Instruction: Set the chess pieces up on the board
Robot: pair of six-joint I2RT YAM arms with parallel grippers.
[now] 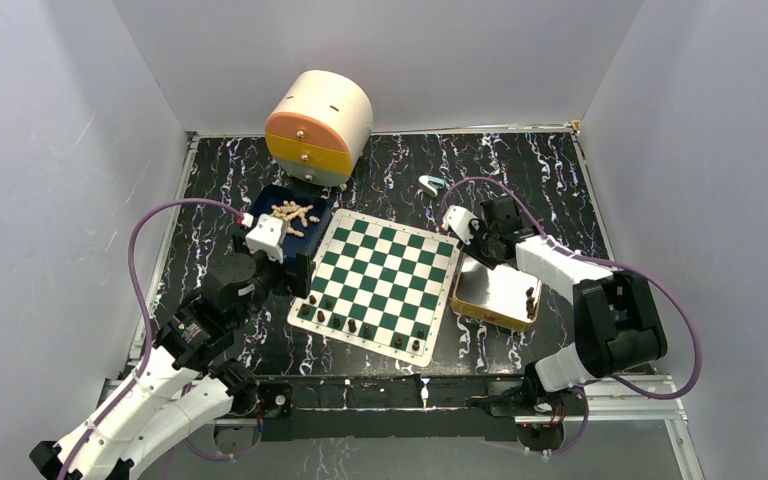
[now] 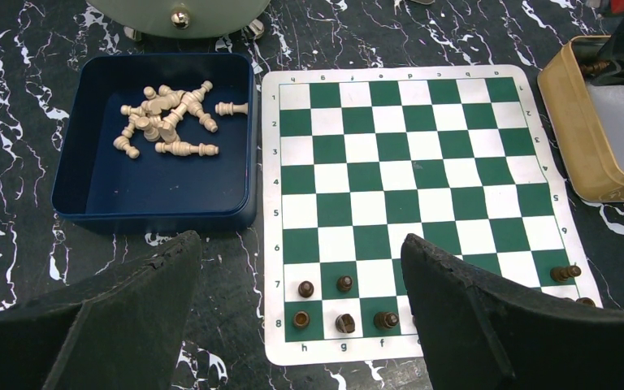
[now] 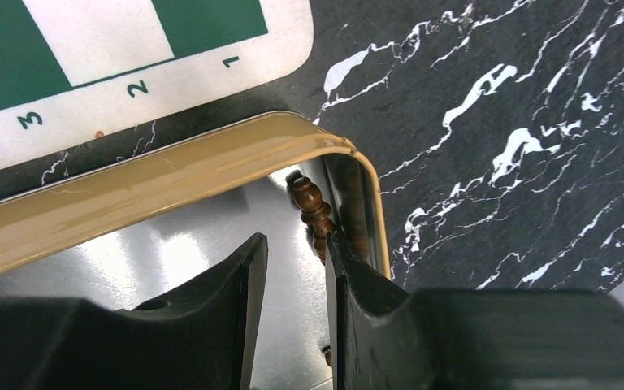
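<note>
The green and white board (image 1: 380, 272) lies mid-table, several dark pieces (image 2: 386, 320) standing along its near edge. Inside the tan tray (image 3: 187, 172), a dark brown piece (image 3: 309, 197) lies on its side by the corner and end wall. My right gripper is over the tray, fingers part open; one finger (image 3: 335, 264) overlaps the lower part of this piece, and contact cannot be made out. My left gripper is wide open and empty, above the board's left near corner. Light pieces (image 2: 171, 122) lie heaped in the navy box (image 2: 154, 221).
More dark pieces (image 1: 530, 303) lie at the tray's right end. A rounded drawer cabinet (image 1: 318, 125) stands behind the navy box, and a small pale object (image 1: 431, 185) lies behind the board. The board's middle and far rows are empty.
</note>
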